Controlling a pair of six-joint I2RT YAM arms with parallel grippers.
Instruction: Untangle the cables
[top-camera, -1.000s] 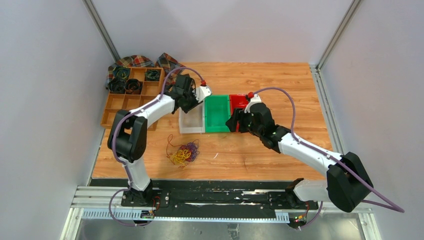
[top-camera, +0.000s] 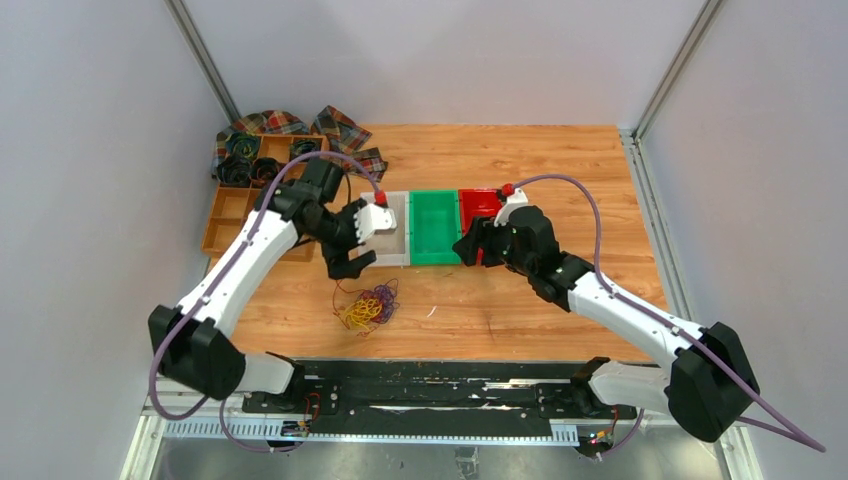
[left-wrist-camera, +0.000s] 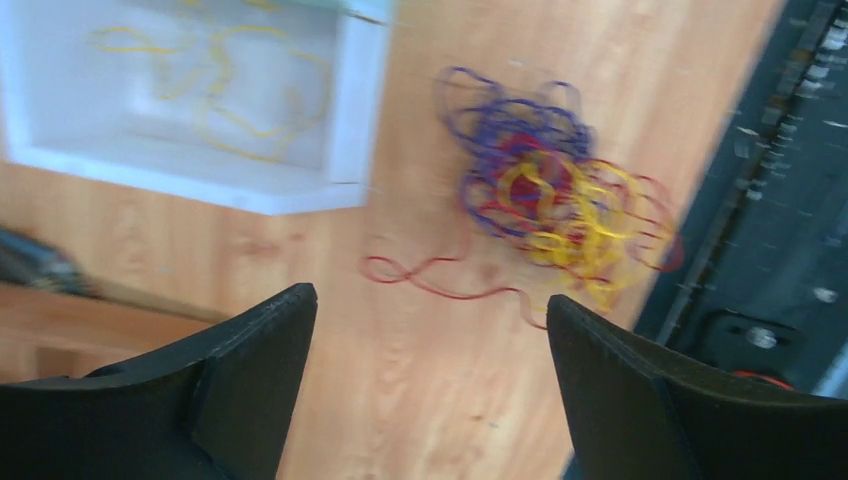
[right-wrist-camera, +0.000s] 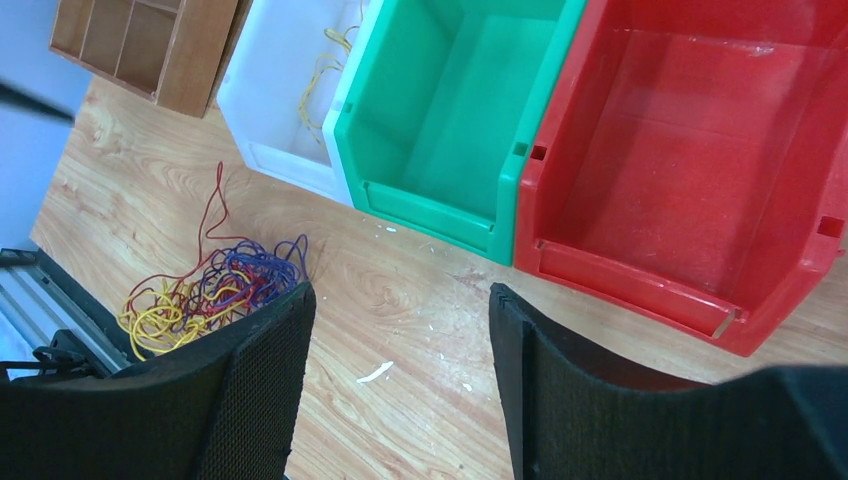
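Note:
A tangle of yellow, purple and red cables (top-camera: 368, 308) lies on the wooden table near its front left, with a red strand reaching out. In the blurred left wrist view the same tangle (left-wrist-camera: 545, 190) is beneath my left gripper, which is open and empty, above and behind the pile. Loose yellow strands (right-wrist-camera: 322, 75) lie in the white bin (right-wrist-camera: 285, 130). My right gripper is open with nothing between its fingers, over the table by the green (right-wrist-camera: 465, 90) and red (right-wrist-camera: 680, 160) bins.
A wooden organizer (top-camera: 228, 205) with dark coiled cables and plaid cloths (top-camera: 340, 130) occupies the back left. The right part of the table and the strip in front of the bins are mostly clear, apart from a small white scrap (top-camera: 432, 310).
My left gripper has come away from over the white bin, moving down-left in the top view toward the cable tangle, and is spread open. The right arm shifted slightly earlier and is nearly still.

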